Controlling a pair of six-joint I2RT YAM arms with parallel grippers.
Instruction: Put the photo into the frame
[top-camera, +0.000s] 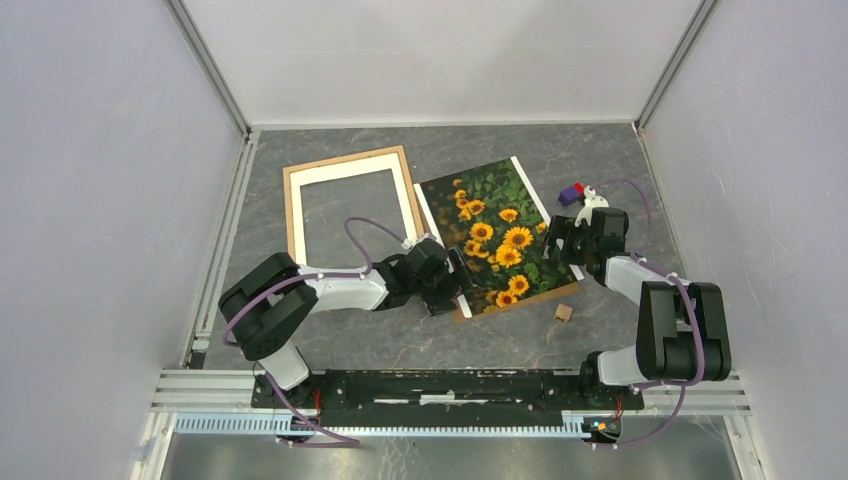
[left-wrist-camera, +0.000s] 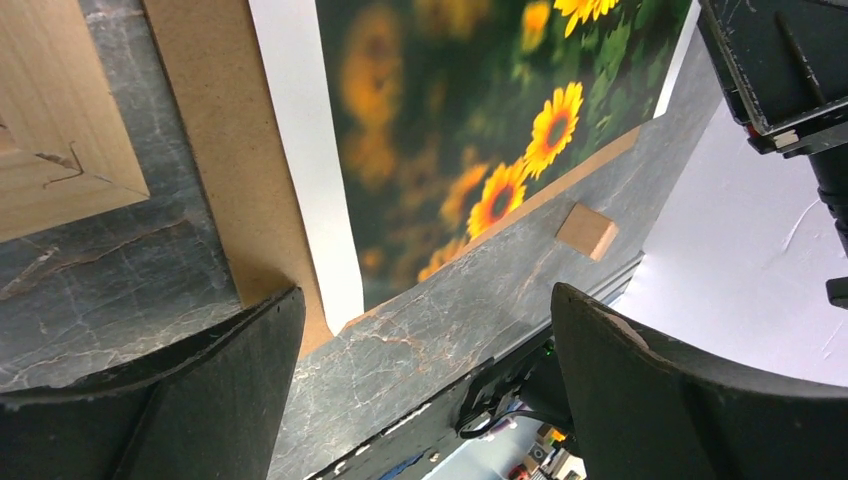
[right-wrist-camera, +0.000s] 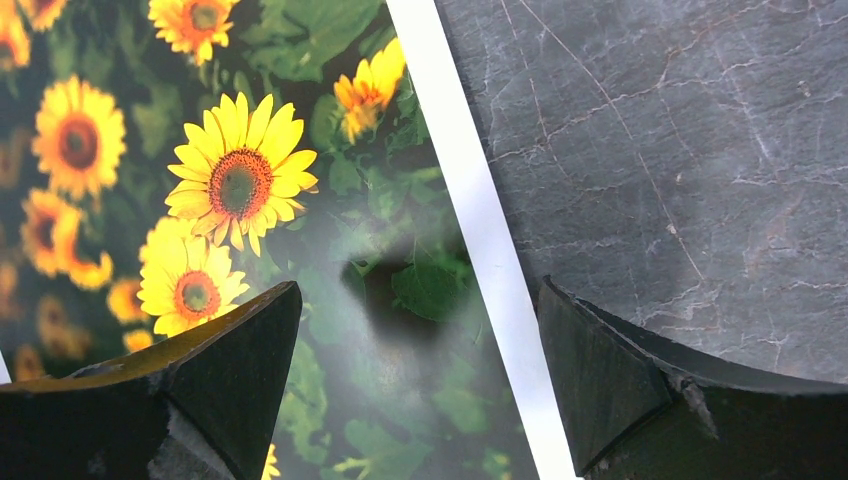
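The sunflower photo (top-camera: 507, 235), with white strips along its two sides, lies tilted on a brown backing board (left-wrist-camera: 222, 150). Left of it rests the wooden frame (top-camera: 348, 158) with a white inner border, its middle empty. Over the photo's lower left corner, my left gripper stands open; the corner with its white strip (left-wrist-camera: 318, 200) and the board edge show between its fingers. At the photo's right edge, my right gripper is open too, one finger above the picture and the other by the right white strip (right-wrist-camera: 490, 240). Neither one holds anything.
A small wooden block (top-camera: 564, 312) sits below the photo's lower right corner. A purple and red block (top-camera: 571, 194) lies to the upper right, close to the right arm. Bare grey table stretches along the front.
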